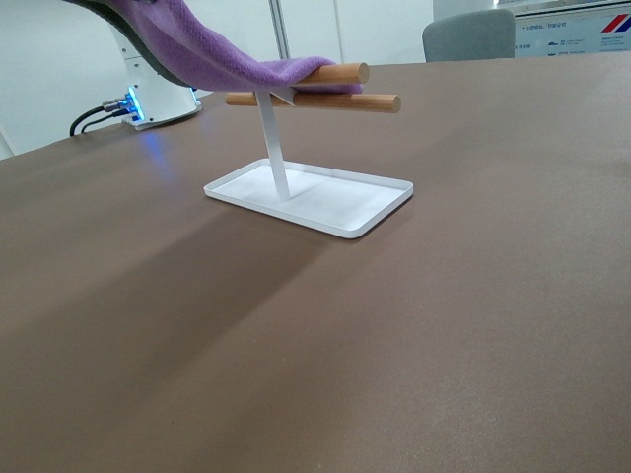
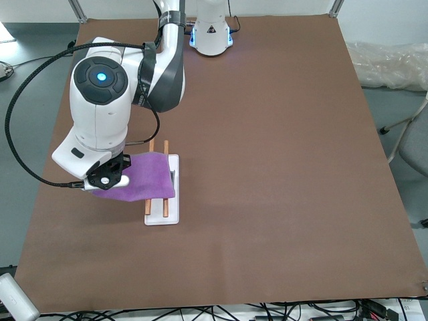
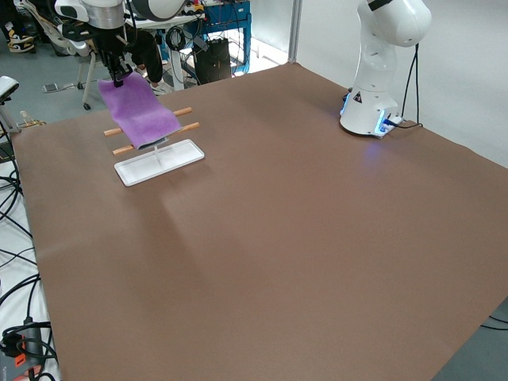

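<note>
A purple towel [image 2: 140,175] [image 1: 217,44] [image 3: 139,111] lies over two wooden bars [image 1: 345,103] of a white stand with a rectangular tray base [image 2: 172,214] [image 1: 335,202] [image 3: 163,163]. My gripper [image 3: 117,81] points down at the towel's outer end, on the side away from the stand's middle. In the left view the arm's white housing hides the fingertips. The fingers are closed on the cloth.
My white arm's base [image 2: 210,33] [image 3: 371,103] stands at the table's edge. The brown table [image 2: 267,167] is clear over most of its surface. Cables run along one edge, and chairs stand beyond the table.
</note>
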